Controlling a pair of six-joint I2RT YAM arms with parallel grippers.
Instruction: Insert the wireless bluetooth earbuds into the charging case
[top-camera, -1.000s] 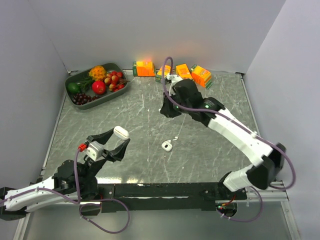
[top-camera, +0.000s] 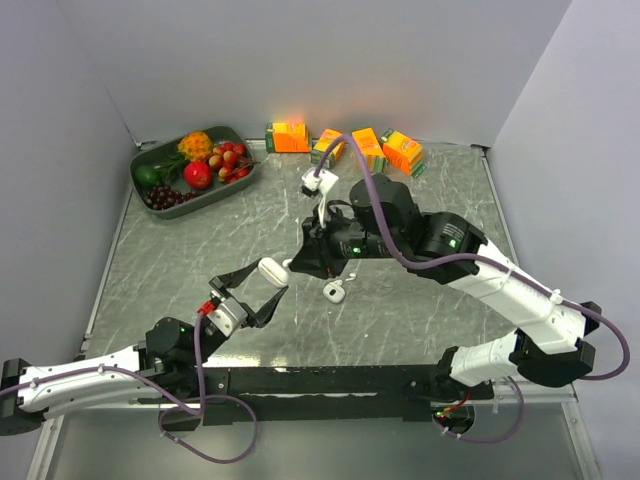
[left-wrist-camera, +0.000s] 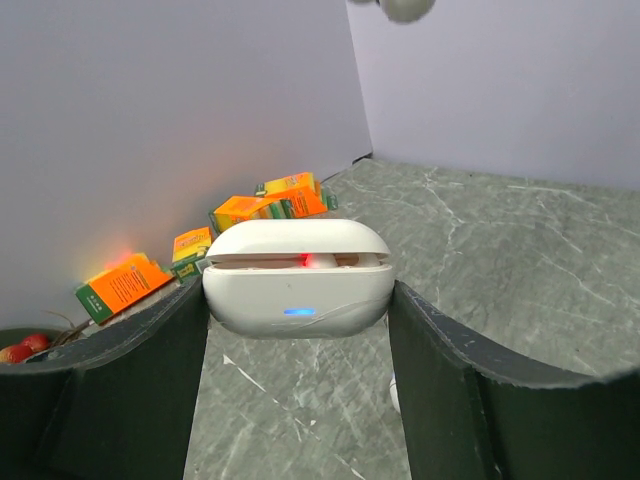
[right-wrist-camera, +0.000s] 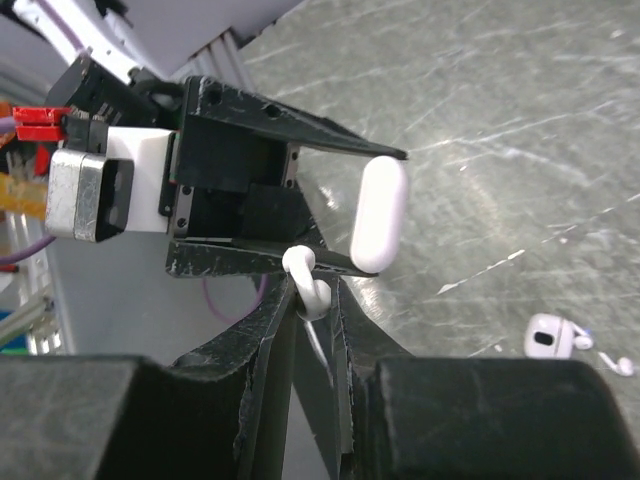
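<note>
In the left wrist view, my left gripper is shut on the sides of a white charging case (left-wrist-camera: 290, 305). Its lid stands slightly raised; a blue light shows on the front, and a red glow with something pale shows in the gap. My right gripper is shut on a white earbud (right-wrist-camera: 300, 262), whose end sticks out past the fingertips. From above, the right gripper (top-camera: 297, 266) is close to the right of the case (top-camera: 273, 272). The earbud and case look apart in the right wrist view, though their depth gap is hard to judge.
A smaller white case (top-camera: 334, 291) lies on the marble table with small white pieces (right-wrist-camera: 620, 366) beside it. At the back stand several orange boxes (top-camera: 367, 149), and a fruit tray (top-camera: 190, 204) sits back left. Much of the table is bare.
The left gripper has carried the case right and slightly toward the front. My right gripper has come forward and left, closing the distance to the case. Both keep hold of their items.
</note>
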